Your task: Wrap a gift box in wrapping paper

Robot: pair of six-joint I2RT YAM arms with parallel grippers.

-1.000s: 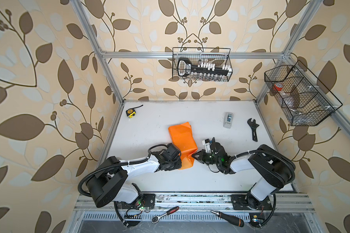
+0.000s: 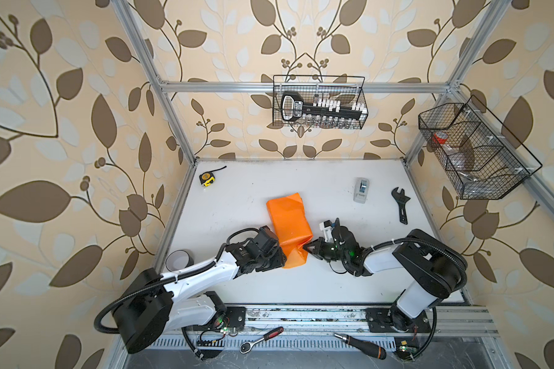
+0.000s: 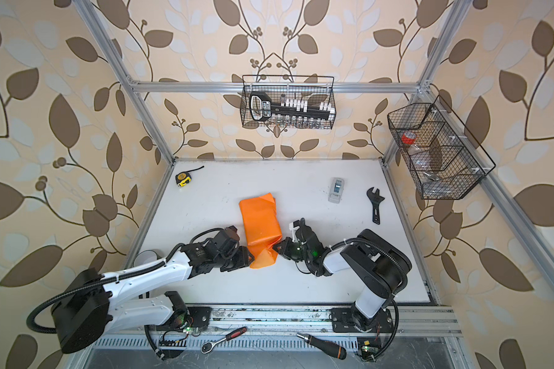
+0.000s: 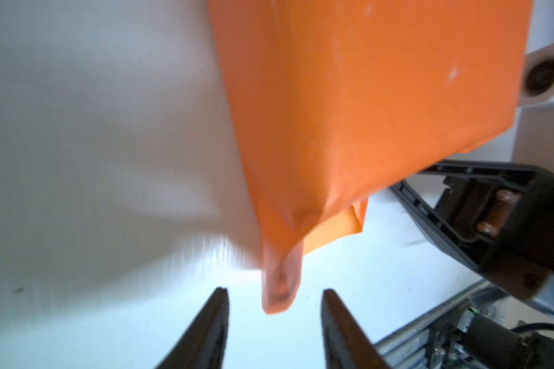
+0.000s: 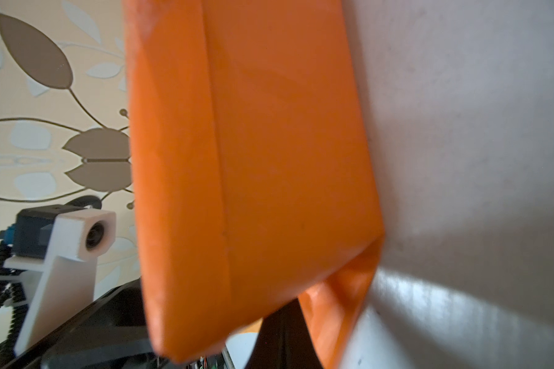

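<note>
An orange-wrapped box lies in the middle of the table, its near end trailing a loose paper flap. In the left wrist view, a narrow paper fold reaches down between the fingertips of my left gripper, which stands apart from it on both sides. From the other side, my right gripper is shut at the near end of the box, its tips against the folded-in paper. Whether paper is pinched between those tips is hidden.
A tape measure lies back left; a grey device and a wrench lie right. A roll stands at the left edge. Behind the box the table is clear. My two grippers are close together.
My left arm has shifted, its elbow swinging left and toward the front, and its gripper has drawn slightly left. The box and my right arm stay in place.
</note>
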